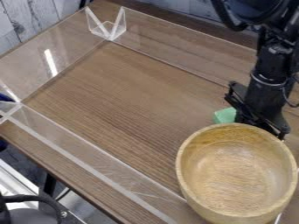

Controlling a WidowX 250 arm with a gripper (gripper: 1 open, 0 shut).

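The black gripper (253, 118) is low at the right of the table, just behind a large wooden bowl (233, 175). A small green object (225, 115) lies under the gripper at its left side, partly hidden by it and by the bowl. The fingertips are mostly hidden, and whether anything is between them cannot be seen.
The wooden table (117, 105) is clear across its middle and left. Clear tape or strips run along its edges, with a clear bracket (107, 26) at the back left. A dark cable or arm part (24, 210) is at the lower left.
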